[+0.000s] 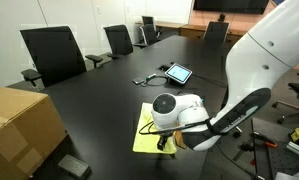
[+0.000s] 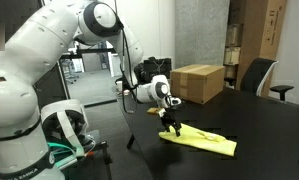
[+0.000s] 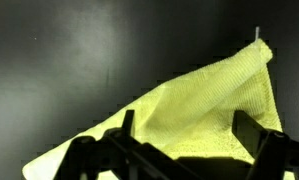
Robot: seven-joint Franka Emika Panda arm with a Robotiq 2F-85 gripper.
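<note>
A yellow cloth (image 2: pixel 211 137) lies partly folded on the dark table. In exterior view 1 the arm covers much of the cloth (image 1: pixel 145 142). My gripper (image 2: pixel 172 131) points down over the cloth's near end, close to its surface. Seen from the wrist, the cloth (image 3: pixel 204 90) stretches below the fingers, with one raised fold running up to a corner at the upper right. The gripper is open, its two dark fingers well apart with cloth showing between them. Whether the fingertips touch the fabric I cannot tell.
A tablet (image 1: pixel 178 73) and cables lie farther along the table. A large cardboard box (image 1: pixel 24 130) and a small dark block (image 1: pixel 74 166) sit at the left in exterior view 1. Bare table (image 1: pixel 99 110) separates the box from the cloth.
</note>
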